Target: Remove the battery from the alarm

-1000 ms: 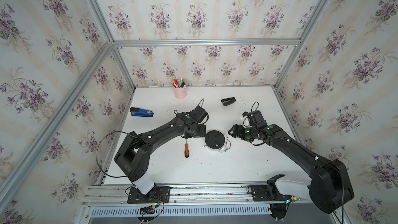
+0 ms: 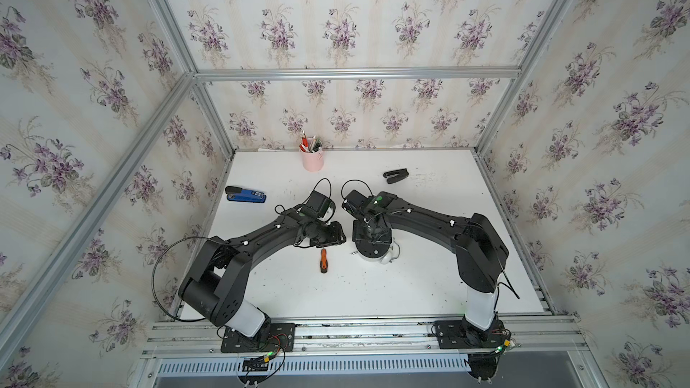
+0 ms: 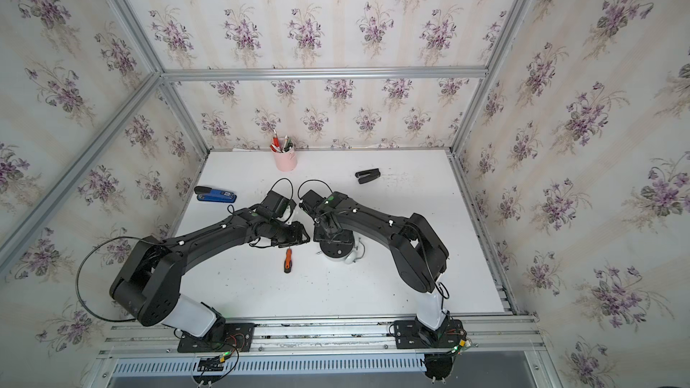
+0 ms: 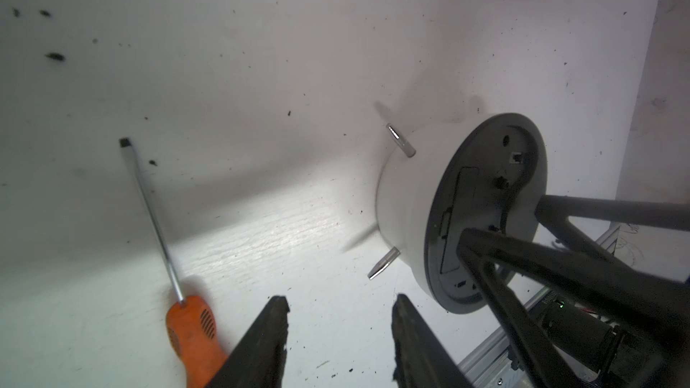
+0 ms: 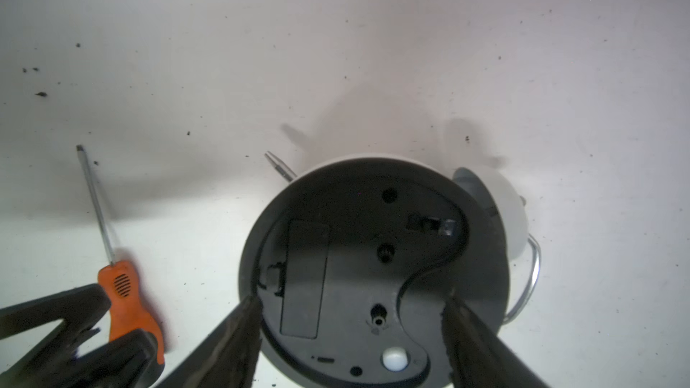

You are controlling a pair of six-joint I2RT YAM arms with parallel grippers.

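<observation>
Face down on the table lies the round white alarm clock [image 2: 373,251], its black back [image 5: 359,266] upward. A rectangular battery cover [image 5: 305,280] sits closed on that back, so any battery is hidden. Metal legs [image 4: 384,263] and a bell [image 5: 503,208] stick out from its sides. My right gripper is above the clock, fingers apart, with nothing between them. To the clock's left hangs my left gripper, fingers also apart and empty, near an orange-handled screwdriver [image 4: 194,337] lying on the table.
A blue stapler [image 2: 245,194], a pink pen cup [image 2: 312,160] and a black stapler [image 2: 395,175] stand toward the back. The two arms are close together near the table's middle. Open room lies at the front and right.
My right arm has swung left from beside the clock to above it. My left arm has drawn back a little to the left. The clock and screwdriver have stayed put.
</observation>
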